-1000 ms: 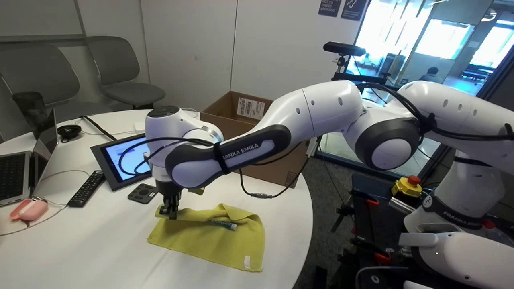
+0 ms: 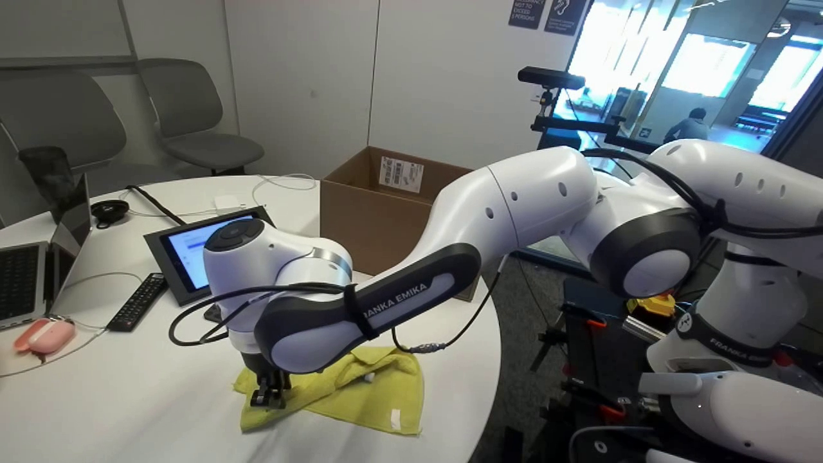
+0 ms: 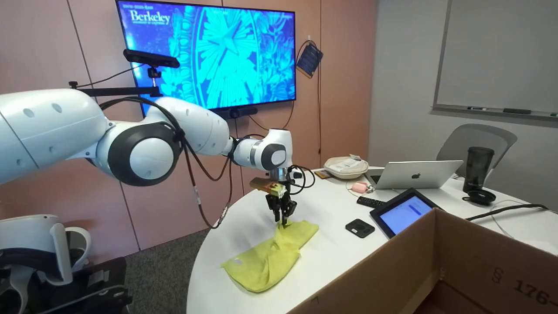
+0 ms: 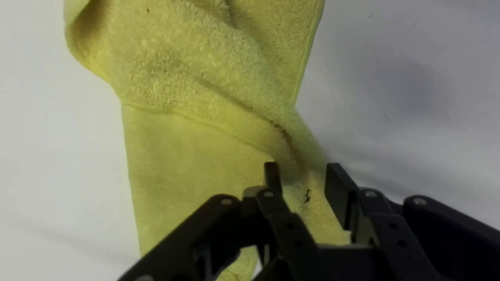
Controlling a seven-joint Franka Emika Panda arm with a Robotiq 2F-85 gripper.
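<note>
A yellow cloth [image 4: 178, 159] lies on the white table, with one part folded diagonally over the rest. My gripper is partly open over one end of the cloth; a gap shows between its black fingers. The fold runs down into that gap, though whether the fingertips touch it is unclear. In exterior view 1 the gripper [image 2: 268, 397] is low over the cloth's left end. A small white end of a tube [image 2: 368, 377] peeks out from the fold, the rest of it covered. Exterior view 2 shows the gripper [image 3: 283, 220] above the cloth's far end.
An open cardboard box [image 2: 370, 224] stands behind the cloth. A tablet [image 3: 405, 212], a dark puck-like device [image 3: 359, 227], a remote [image 2: 139, 302] and a laptop [image 3: 418, 174] occupy the far side. Bare table [image 2: 139, 401] lies left of the cloth.
My gripper has moved toward the front of exterior view 1 and lower. The cloth's back left edge has come across with it, covering most of the teal tube that lay exposed.
</note>
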